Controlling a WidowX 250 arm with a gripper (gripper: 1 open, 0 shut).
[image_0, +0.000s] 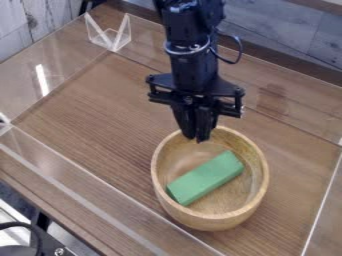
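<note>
A round beige bowl (251, 200) sits on the wooden table at the lower right, with a green rectangular block (205, 178) lying inside it. The black robot arm comes down from the top centre, and its gripper (198, 130) hangs just above the back rim of the bowl, over and behind the block. Its fingertips are dark and small, so I cannot tell whether they are open or shut; nothing held is visible.
The wooden table (87, 140) is clear to the left and right of the bowl. A clear V-shaped plastic object (110, 32) stands at the top left near the table's edge. A dark round object (20, 240) is at the bottom left corner.
</note>
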